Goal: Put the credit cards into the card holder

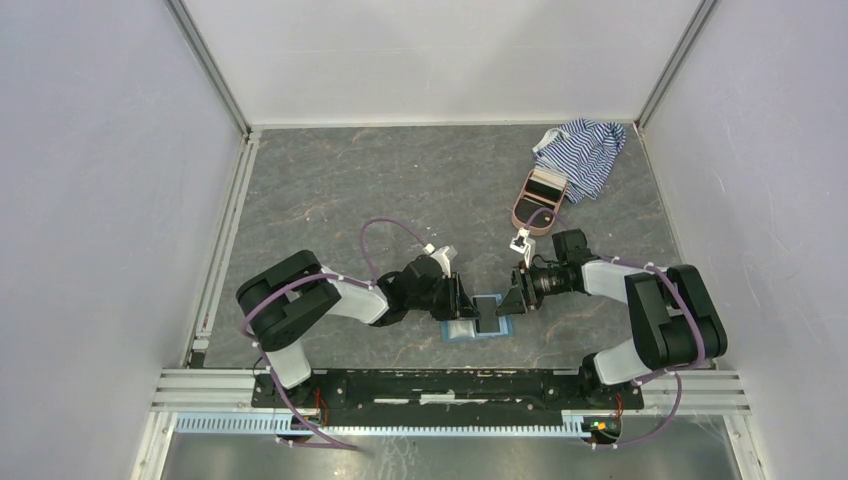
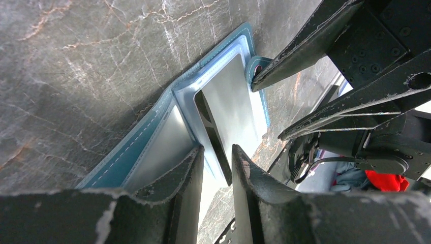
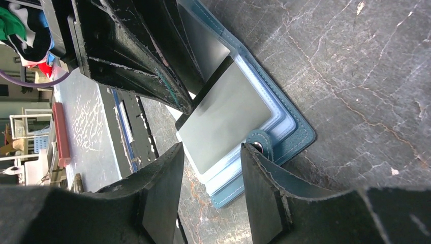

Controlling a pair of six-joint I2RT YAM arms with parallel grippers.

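The blue card holder point(image 1: 479, 330) lies unfolded on the table between my two grippers, with clear pockets and a snap tab point(image 3: 260, 145). A dark card point(image 1: 487, 317) sits in its right-hand pocket; it looks grey through the sleeve point(image 2: 231, 94), and a black strip point(image 2: 213, 137) shows at the pocket's inner edge. My left gripper is partly open by that strip, nothing visibly clamped. Over the outer end, my right gripper stands open, one finger point(image 3: 250, 157) close against the snap tab. Whether the fingertips touch the holder, I cannot tell.
A pink open case point(image 1: 540, 203) with dark and pale contents stands farther back on the right. Behind it lies a blue-and-white striped cloth point(image 1: 585, 152). Free grey table point(image 1: 350, 190) spreads across the left and back.
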